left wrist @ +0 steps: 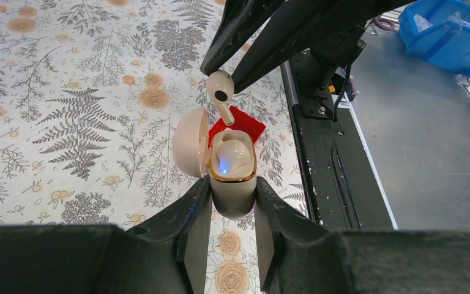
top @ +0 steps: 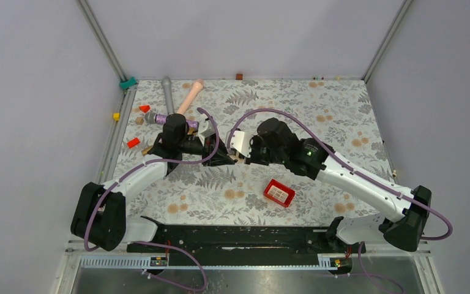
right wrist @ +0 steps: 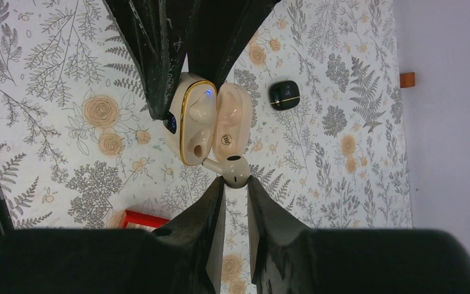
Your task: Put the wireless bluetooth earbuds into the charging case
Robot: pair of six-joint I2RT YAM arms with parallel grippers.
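The open charging case (left wrist: 232,190), cream with a gold rim, is held upright in my left gripper, shut on it. One earbud body shows in the case beside a small blue light; an empty stem hole shows in the right wrist view. The lid (right wrist: 232,119) stands hinged open. My right gripper is shut on a white earbud (left wrist: 219,89), its stem pointing at the case just outside the hole. In the top view both grippers (top: 232,158) meet above the middle of the mat, largely hiding the case.
A red tray (top: 279,193) lies in front. A black case (right wrist: 284,95) lies on the mat behind. Bottles, a rolling-pin-like tool (top: 190,97) and blocks (top: 133,142) cluster at the left. The mat's right side is clear.
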